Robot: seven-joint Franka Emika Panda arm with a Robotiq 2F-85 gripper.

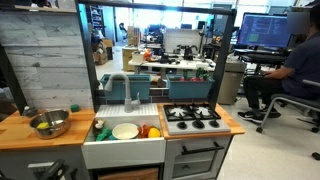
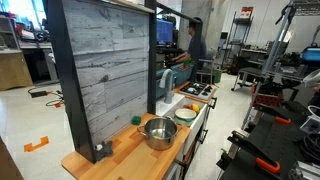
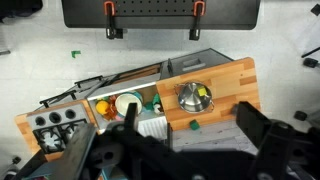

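Observation:
In the wrist view my gripper looks down from high over the counter, its dark fingers [image 3: 102,140] spread to either side of the lower edge. It looks open, with nothing seen between them. A steel pot [image 1: 50,124] stands on the wooden counter [image 1: 80,117] at the left; from above, the pot [image 3: 194,97] shows a small yellow thing inside it. To its right is a white sink [image 1: 103,155] holding a round pale dish [image 1: 125,131]. Green [image 1: 102,134] and orange-yellow items [image 1: 154,132] lie beside the dish. The gripper touches none of these.
A stove top [image 1: 193,118] with black burners is right of the sink, past the faucet [image 1: 126,88]. A tall grey panel [image 2: 112,80] rises behind the pot. A small green object [image 2: 136,120] lies near the pot. Someone [image 1: 290,75] sits at the far right.

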